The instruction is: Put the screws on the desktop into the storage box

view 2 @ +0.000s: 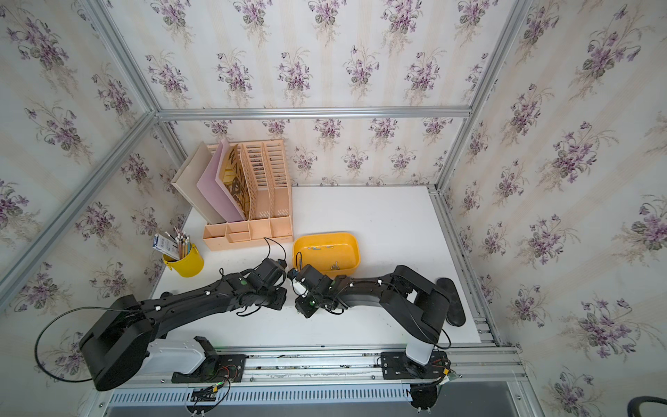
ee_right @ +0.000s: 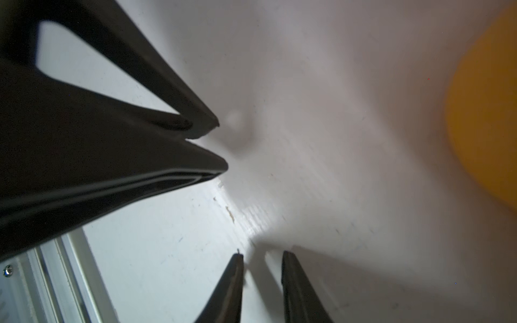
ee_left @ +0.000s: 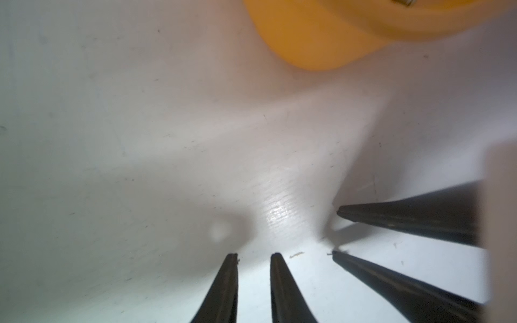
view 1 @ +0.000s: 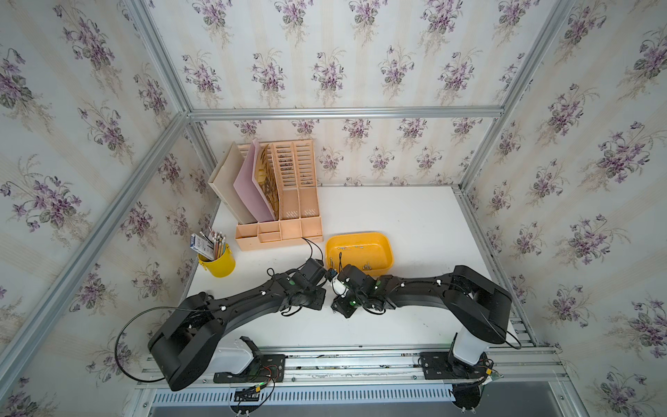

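The yellow storage box (view 1: 357,239) holds small metal items, seen in both top views. My left gripper hangs over bare white desktop just in front of the box, its fingers part open with nothing between them. Close beside it, my right gripper is also part open over the desktop, with the box at its right in its wrist view. Nothing shows between its fingers. Each wrist view shows the other gripper's black fingers nearby. I cannot make out a loose screw on the desktop.
A peach plastic organizer (view 1: 298,226) with boards stands at the back left, and a yellow pen bucket (view 1: 216,264) at the left. The desktop (view 1: 410,208) behind and right of the box is clear. The two arms crowd the front middle.
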